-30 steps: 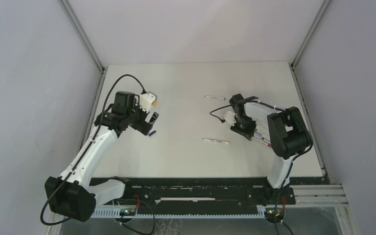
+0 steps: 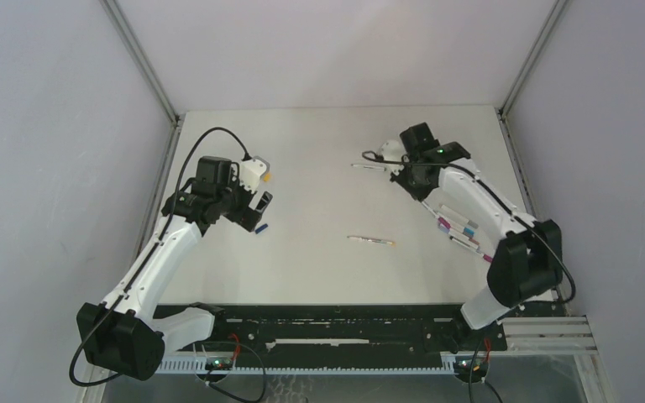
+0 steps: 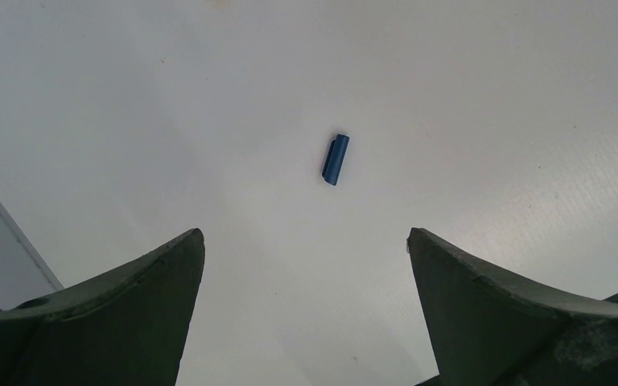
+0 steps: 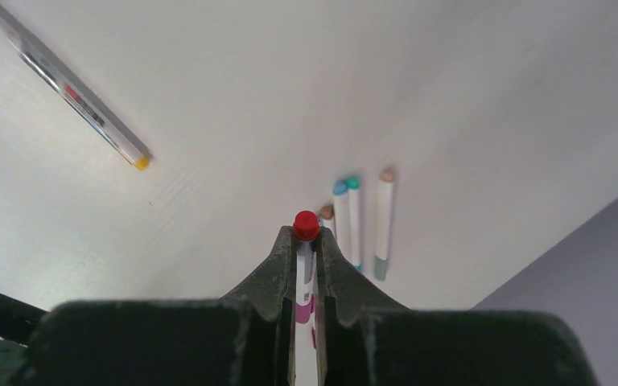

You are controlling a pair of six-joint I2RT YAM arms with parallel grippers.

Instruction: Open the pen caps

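Note:
In the right wrist view my right gripper is shut on a white pen with a red end [image 4: 306,226] and a magenta cap [image 4: 303,312]. Seen from the top, that pen [image 2: 430,208] slants down from the dark fingers and appears raised off the table. My left gripper stands wide open over the left side, nothing between its fingers. Ahead of it a small dark blue cap [image 3: 335,159] lies on the table. One white pen with an orange end [image 2: 371,240] lies mid-table, and another pen [image 2: 368,166] rests farther back, near the right gripper.
Several pens [image 4: 384,225] lie side by side at the table's right, partly under the right arm in the top view. An orange piece [image 2: 266,176] shows beside the left gripper. The centre of the table [image 2: 311,185] is clear except for the orange-ended pen.
My right gripper has moved toward the back of the table with the red-ended pen. The left arm has stayed still.

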